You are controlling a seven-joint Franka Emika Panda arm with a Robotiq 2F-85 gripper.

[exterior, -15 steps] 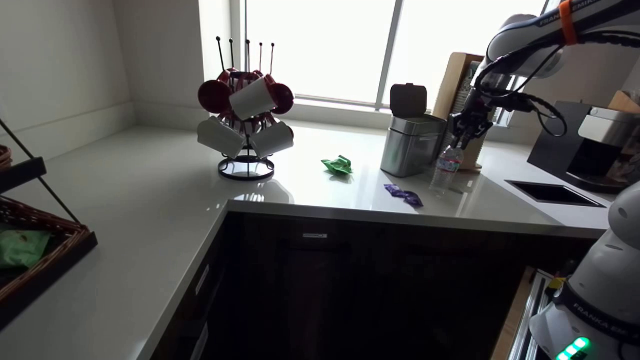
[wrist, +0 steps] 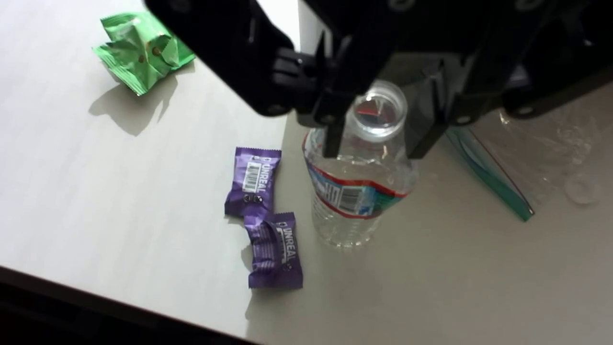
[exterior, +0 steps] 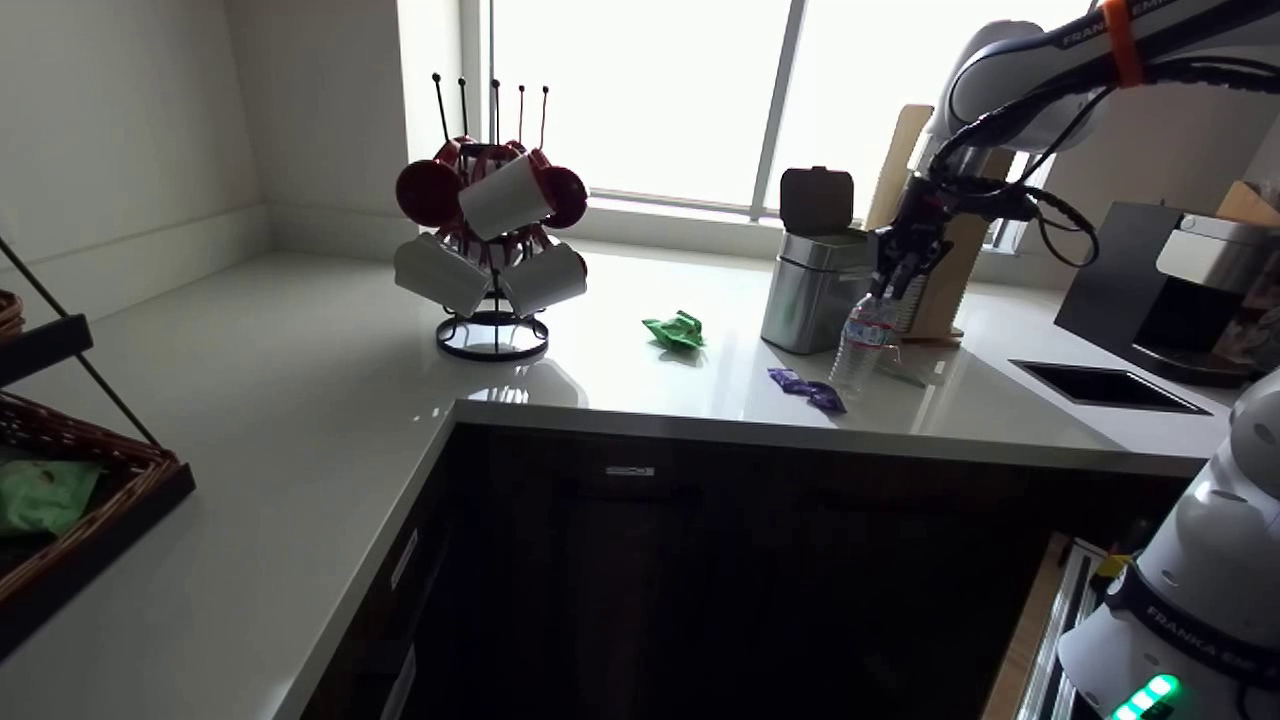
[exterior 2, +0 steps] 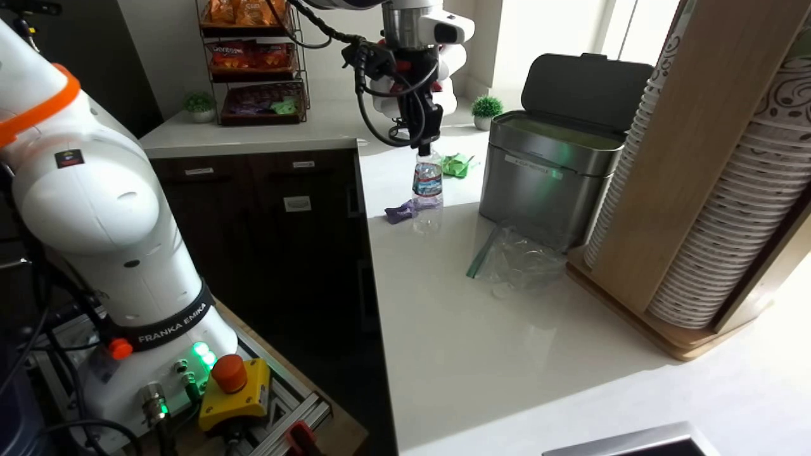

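A clear plastic bottle (wrist: 356,198) with a red and blue label stands on the counter, uncapped. My gripper is above it and partly open, its fingers (wrist: 332,132) on either side of the neck with visible gaps. The same bottle (exterior 2: 427,190) appears upright below the gripper (exterior 2: 425,149) in exterior view 2. In exterior view 1 the bottle (exterior: 861,342) is in front of the metal bin (exterior: 806,294), under the gripper (exterior: 885,288). Two purple wrappers (wrist: 274,253) lie close beside the bottle.
A crumpled green wrapper (exterior: 678,330) lies farther left. The bin's lid (exterior 2: 585,91) is up. A clear bag (exterior 2: 524,262) lies by the bin, near the wooden cup holder (exterior 2: 669,175). The mug rack (exterior: 494,240) stands at the corner. Counter near the front is clear.
My arm and the bottle have shifted left in exterior view 1, nearer the purple wrappers. The bin and wrappers have stayed put.
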